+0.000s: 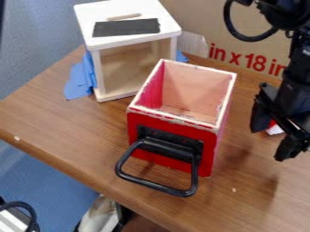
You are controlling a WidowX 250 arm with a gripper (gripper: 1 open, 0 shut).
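A red open-topped box [218, 136] stands on the wooden table, its inside pale pink, with a black handle [158, 188] folded out at the front. The black gripper [276, 131] hangs at the right, apart from the box. A small red-and-white object lies behind it, mostly hidden. Whether the fingers are open or shut is unclear.
A white wooden cubby [127, 25] with a dark slab on top stands at back left on a blue cloth [76, 83]. Cardboard [235, 53] backs the table. The table [72, 136] is clear at left and front right.
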